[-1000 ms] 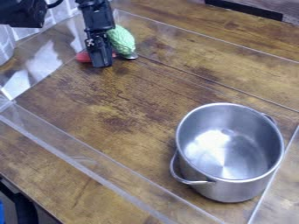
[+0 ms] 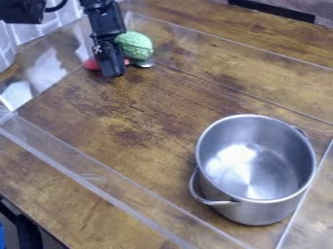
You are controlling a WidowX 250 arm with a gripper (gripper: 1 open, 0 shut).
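My black gripper [image 2: 109, 64] is low at the top left of the camera view, beside a green cabbage-like object [image 2: 134, 45]. Behind its fingers lies a red object [image 2: 92, 64], partly hidden, and a small silver piece [image 2: 144, 63] shows just to the right. I cannot tell whether the fingers hold anything. A large steel pot [image 2: 255, 169] with side handles stands empty at the lower right.
The wooden table [image 2: 130, 126] is clear through the middle and toward the back right. Clear panel edges run along the left, front and right of the work area.
The gripper has shifted very slightly at the green object's left side. The pot has not moved.
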